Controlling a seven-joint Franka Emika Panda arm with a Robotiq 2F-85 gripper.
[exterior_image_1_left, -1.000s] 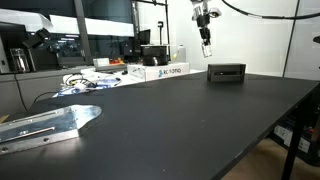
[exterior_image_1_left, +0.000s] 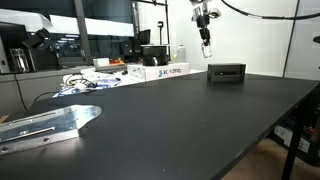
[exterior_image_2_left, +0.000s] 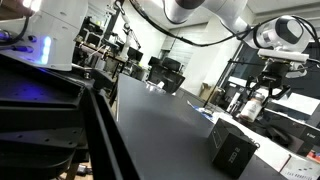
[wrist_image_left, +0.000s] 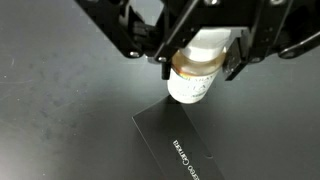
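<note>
A white bottle-like item (wrist_image_left: 190, 86) with printed text and an orange-tinted band is held between the fingers in the wrist view. My gripper is shut on it, and its upper part is hidden by the fingers. Exterior view 1 shows the same white item (exterior_image_1_left: 206, 48) hanging below the gripper (exterior_image_1_left: 204, 34), in the air at the far end of the table. A black box (wrist_image_left: 172, 140) printed "Stereo Camera" lies under and beside it. From exterior view 2, the white item (exterior_image_2_left: 253, 104) appears above and behind the black box (exterior_image_2_left: 232, 150).
A silver metal piece (exterior_image_1_left: 45, 128) lies at the near left of the dark table (exterior_image_1_left: 170, 120). White cartons (exterior_image_1_left: 158, 71) stand beyond the far edge. Much of the middle tabletop is bare.
</note>
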